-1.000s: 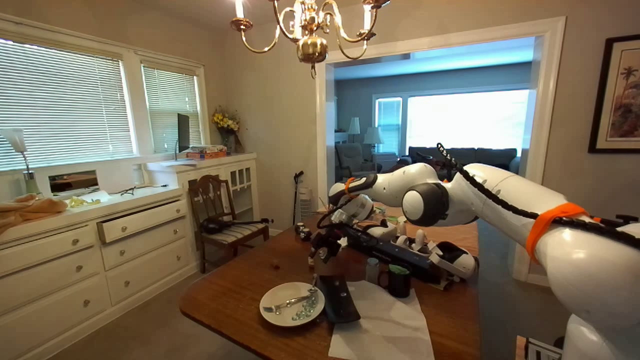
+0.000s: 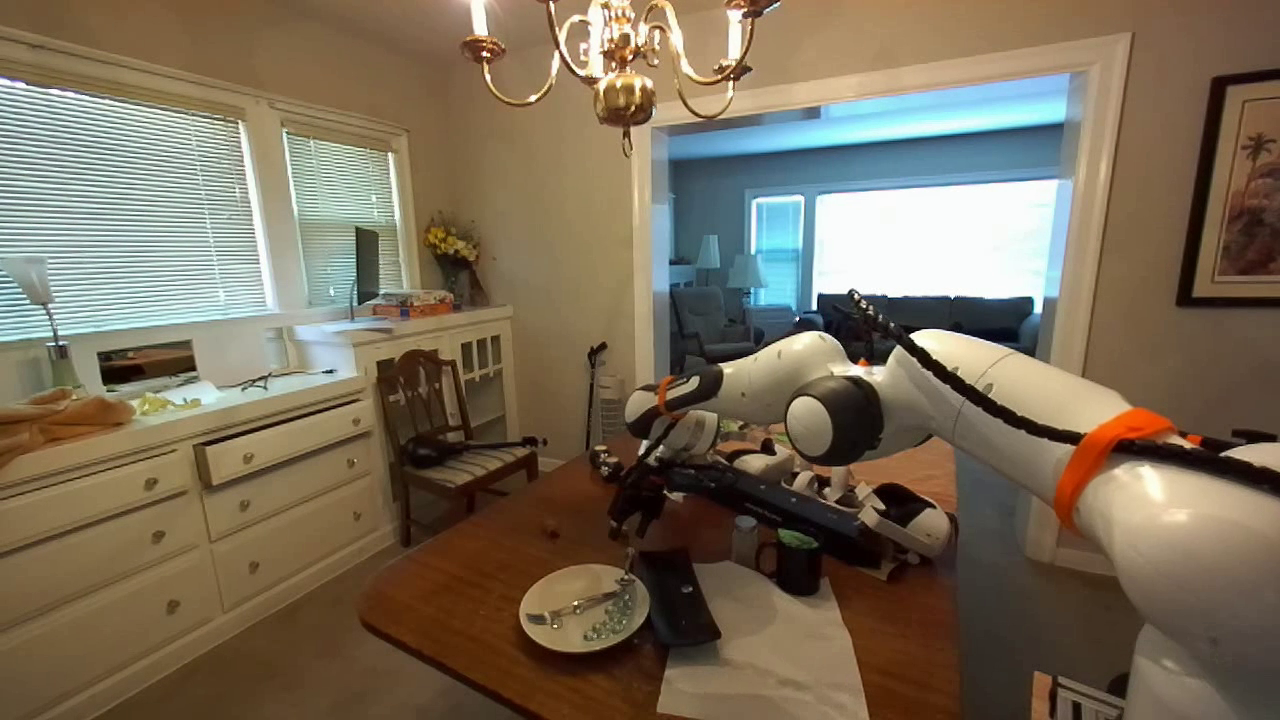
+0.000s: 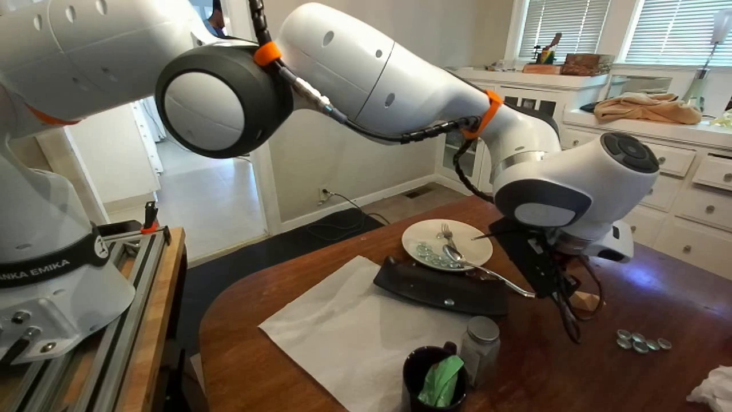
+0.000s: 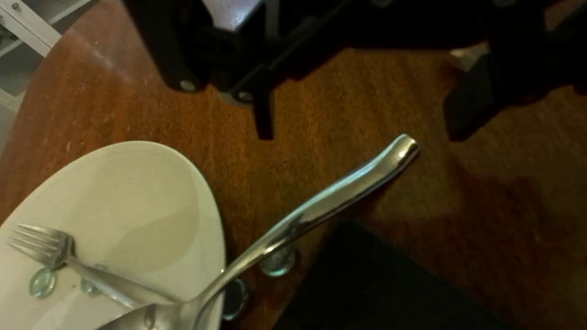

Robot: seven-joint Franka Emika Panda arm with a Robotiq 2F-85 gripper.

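Note:
My gripper is open, with its two dark fingers wide apart and nothing between them. In the wrist view, a silver spoon (image 4: pixel 324 200) rests with its bowl on the white plate (image 4: pixel 151 181), its handle reaching past the rim. The handle's end points toward the gap between my fingertips, short of touching either finger in the image. On the plate lie a fork (image 4: pixel 47 244) and several clear glass beads (image 3: pixel 429 255). From exterior view 2, the spoon (image 3: pixel 501 278) extends to the gripper's dark body, and the fingertips are hard to make out.
A black tray (image 3: pixel 439 288) lies beside the plate on white paper (image 3: pixel 343 323). Close by are a dark mug (image 3: pixel 415 371) with something green inside and a glass shaker (image 3: pixel 480 347). More glass beads (image 3: pixel 641 342) lie beyond the gripper. Bare table surrounds the plate's far side.
In exterior view 1, the arm and gripper have shifted left and the wrist sits a little lower. The plate, spoon, fork and tray look unmoved.

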